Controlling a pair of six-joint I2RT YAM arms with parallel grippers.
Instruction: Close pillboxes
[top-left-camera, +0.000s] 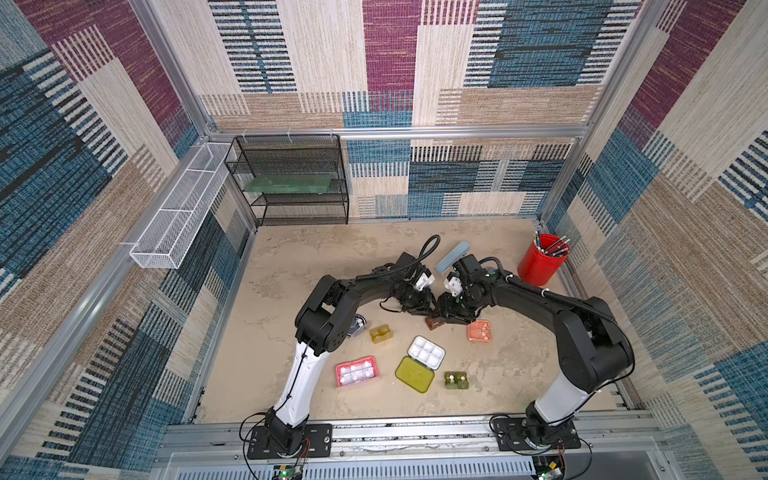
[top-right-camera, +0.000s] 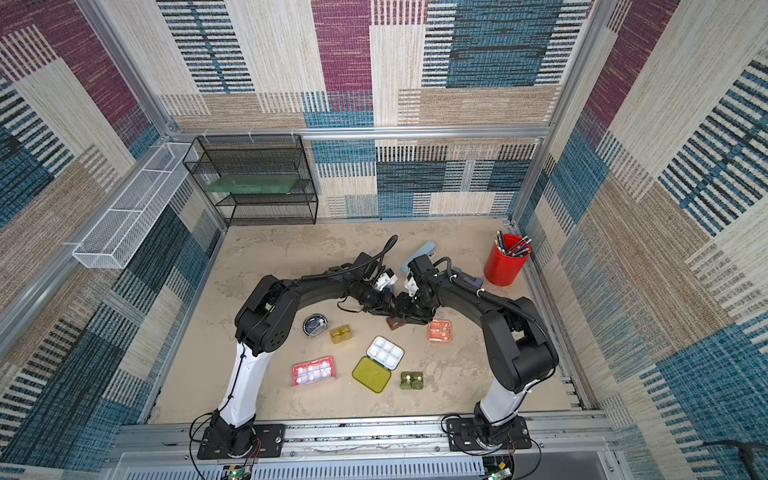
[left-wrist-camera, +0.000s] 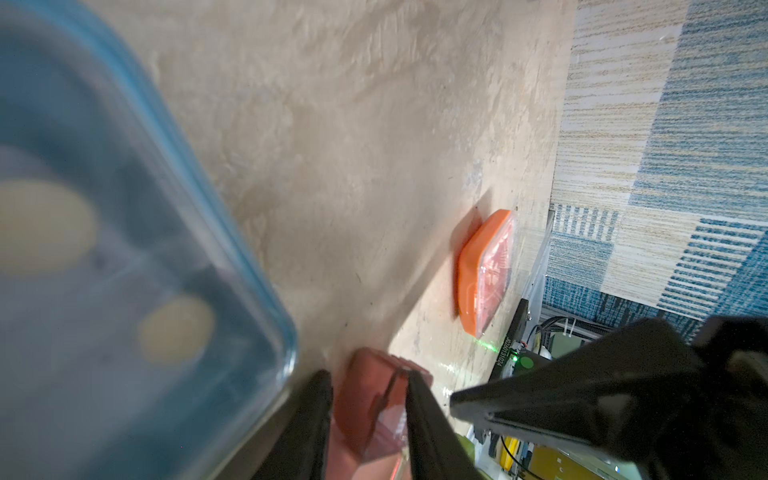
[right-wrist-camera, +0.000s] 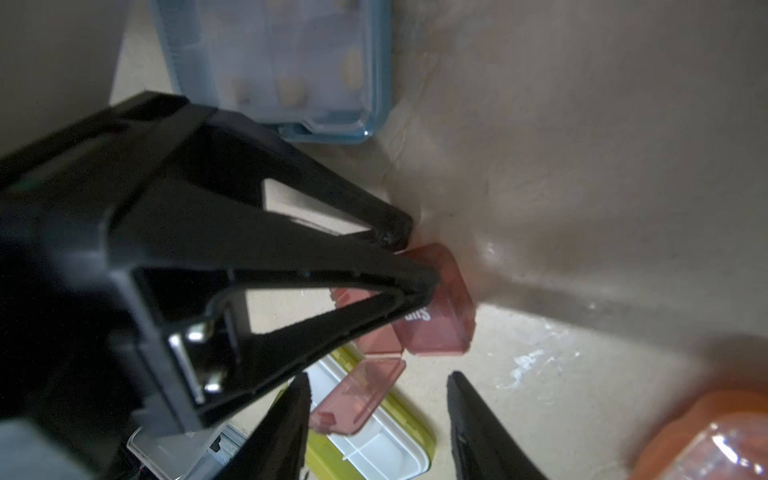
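Note:
A small brown-red pillbox (right-wrist-camera: 436, 328) sits on the table where my grippers meet, mostly hidden in the top views (top-left-camera: 433, 323). Its flaps show beside the dark fingers in both wrist views. My left gripper is around it, fingers part apart. My right gripper (top-left-camera: 449, 308) is beside it, coming from the right; whether it grips anything is unclear. A blue pillbox (right-wrist-camera: 272, 64) lies behind. An orange pillbox (top-left-camera: 478, 332), a yellow one (top-left-camera: 381, 333), a pink one (top-left-camera: 357, 370), an olive one (top-left-camera: 456, 380) and an open white-and-olive one (top-left-camera: 416, 372) lie around.
A red cup of pens (top-left-camera: 542, 260) stands at the back right. A black wire shelf (top-left-camera: 288, 208) is at the back left, and a round dark container (top-right-camera: 315, 325) lies left of the yellow box. The table's back left is otherwise clear.

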